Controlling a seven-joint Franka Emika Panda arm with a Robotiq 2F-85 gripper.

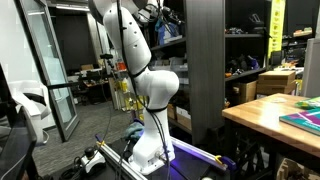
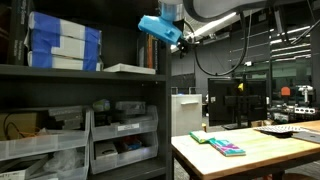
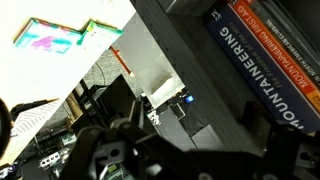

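In the wrist view my gripper shows as two dark fingers spread well apart, with nothing between them. Upright books with a blue "Mountaineering" spine (image 3: 262,62) and a red spine (image 3: 296,62) stand at the upper right of that view, beyond the right finger and apart from it. From exterior view 2, the gripper end of the white arm (image 2: 197,22) is high up, close to the shelf's upper right end. On the wooden table (image 2: 262,159) lie a colourful flat book (image 2: 227,146) and a smaller green-edged one (image 2: 200,137).
A dark shelf unit (image 2: 60,72) carries blue-and-white boxes (image 2: 77,28) on top and clear plastic bins (image 2: 125,150) below. Its dark side panel (image 1: 206,75) rises beside the arm. Much of the table's near side is bare.
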